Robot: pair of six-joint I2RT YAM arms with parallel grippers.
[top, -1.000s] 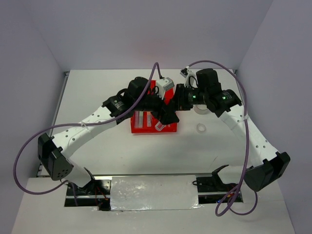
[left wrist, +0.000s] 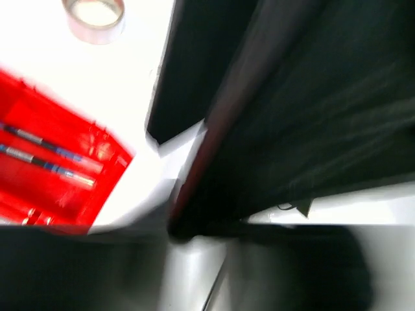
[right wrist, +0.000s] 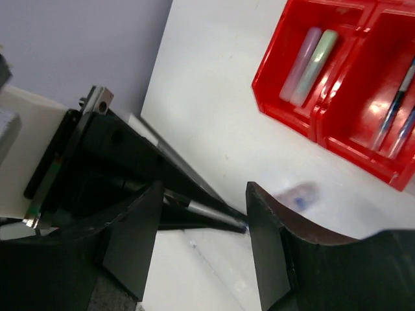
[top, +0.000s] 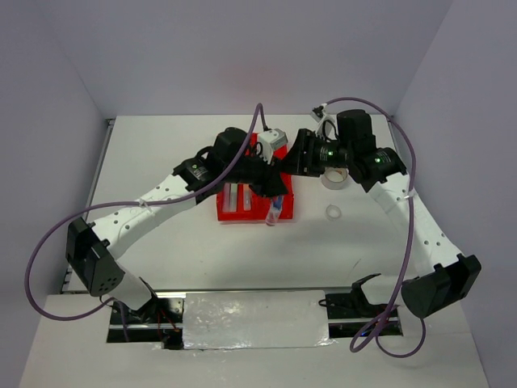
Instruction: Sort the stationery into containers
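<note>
A pale, eraser-like piece with blue and pink marks (top: 275,210) shows below my grippers in the top view, over the front edge of the red divided box (top: 229,217). It is a blurred shape (right wrist: 301,194) in the right wrist view, apart from both grippers' fingers. My left gripper (top: 275,189) is over the box's right part; its fingers look parted, though blurred, in the left wrist view. My right gripper is open, its fingers spread, with the left gripper's dark fingers (right wrist: 194,184) reaching across between them. The box's right half is partly hidden from above.
Two pale sticks (right wrist: 310,65) lie in one compartment and two dark pens (left wrist: 45,155) in another. A tape roll (left wrist: 96,19) stands to the right of the box, a small clear ring (top: 333,212) in front of it. Table room is free left and in front.
The eraser-like piece was slanted by the left gripper's fingertips; it now appears more upright and further right, over the box's front edge. The right gripper has shifted slightly and its fingers look wider apart.
</note>
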